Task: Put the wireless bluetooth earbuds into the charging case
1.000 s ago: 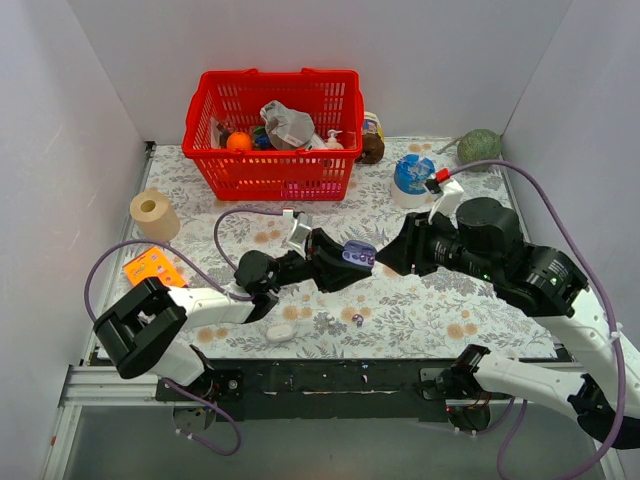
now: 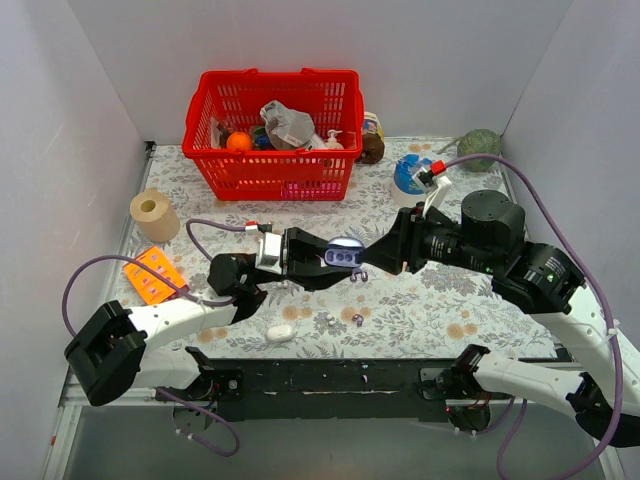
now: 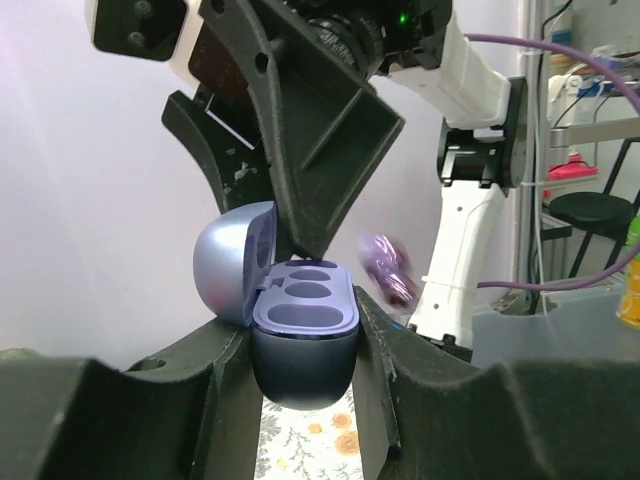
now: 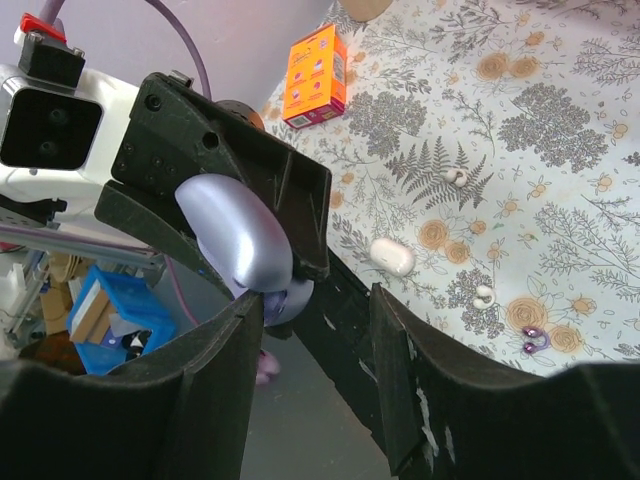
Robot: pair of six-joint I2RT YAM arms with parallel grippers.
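My left gripper (image 2: pixel 322 262) is shut on the open lavender charging case (image 3: pixel 303 350), held in mid-air with its lid (image 3: pixel 225 265) raised and slots visible; whether they hold earbuds is unclear. My right gripper (image 2: pixel 385 255) stands open beside the case, its fingertips close to the lid. In the right wrist view the case (image 4: pixel 240 235) sits just beyond the right fingertips. Small earbud-like pieces lie on the patterned mat, including a purple one (image 4: pixel 535 340) and white ones (image 4: pixel 484 296).
A white oval case (image 2: pixel 281 333) lies at the front of the mat. Behind are a red basket (image 2: pixel 270 180), a blue-white container (image 2: pixel 407 180) and a green round object (image 2: pixel 479 145). At left are a tape roll (image 2: pixel 155 215) and an orange box (image 2: pixel 150 280).
My left gripper with the case has shifted, the case rising and turning slightly toward the right gripper, which has moved a little and now nearly meets it.
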